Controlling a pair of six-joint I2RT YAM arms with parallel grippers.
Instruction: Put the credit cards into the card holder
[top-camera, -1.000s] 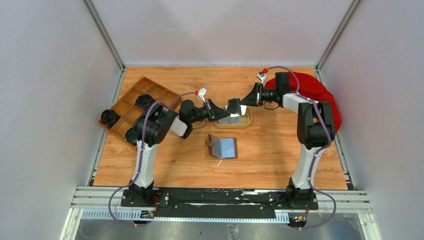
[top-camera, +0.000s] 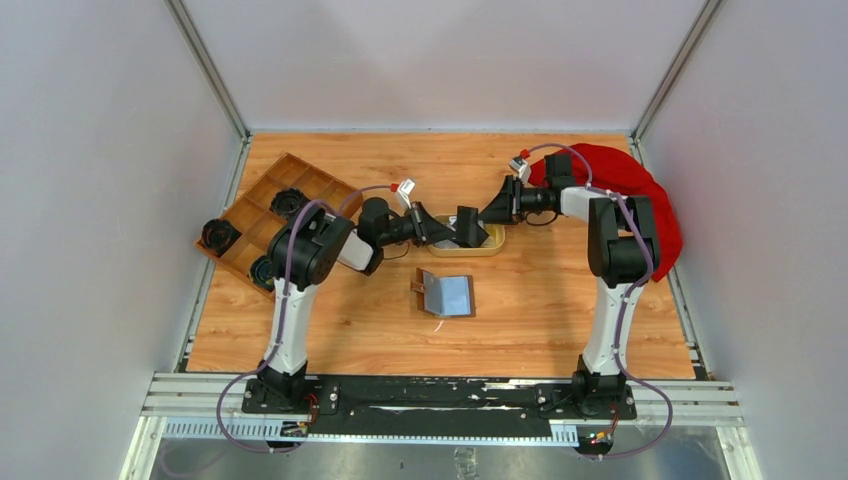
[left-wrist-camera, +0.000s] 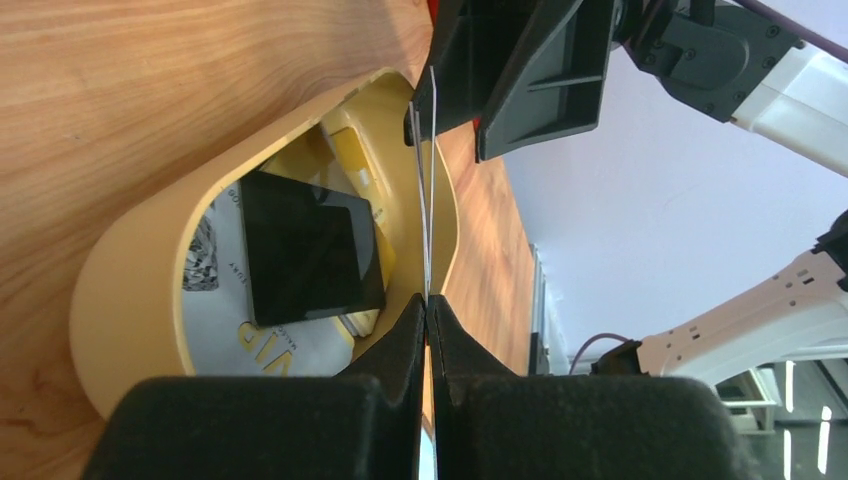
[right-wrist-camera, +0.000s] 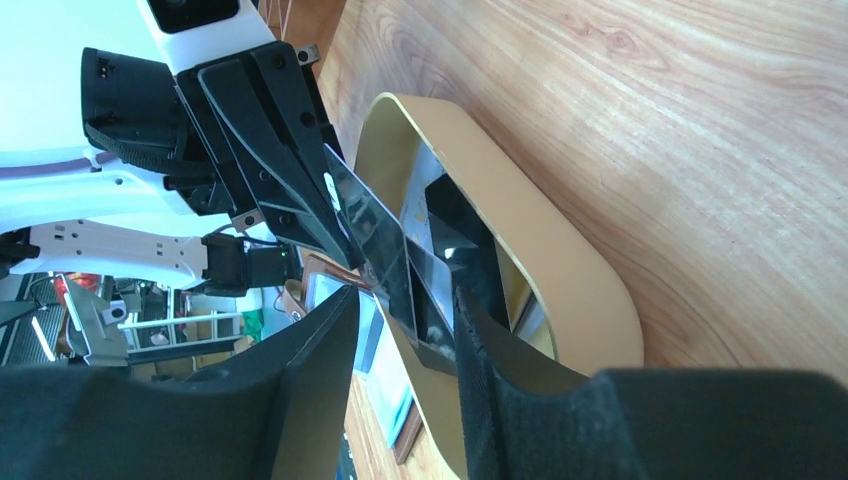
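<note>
My left gripper is shut on thin cards, two of which show edge-on and fan apart toward their far ends. In the right wrist view a dark card (right-wrist-camera: 375, 240) and a second card (right-wrist-camera: 432, 278) stand at the left gripper. The right gripper is part open around the cards' free end, its fingers apart. Below them, the tan bin (top-camera: 467, 251) contains loose cards, including a black card (left-wrist-camera: 305, 245) and a white card (left-wrist-camera: 290, 350). Toward the front lies the opened brown card holder (top-camera: 472, 297) with pale sleeves.
A wooden compartment tray (top-camera: 322, 182) with black coils lies at the left. Red cloth (top-camera: 625, 180) is heaped at the back right. Bare wood surrounds the card holder.
The right gripper has come slightly forward and left toward the cards. The dark card now looks tilted and lower in the top view. The left arm looks nearly still.
</note>
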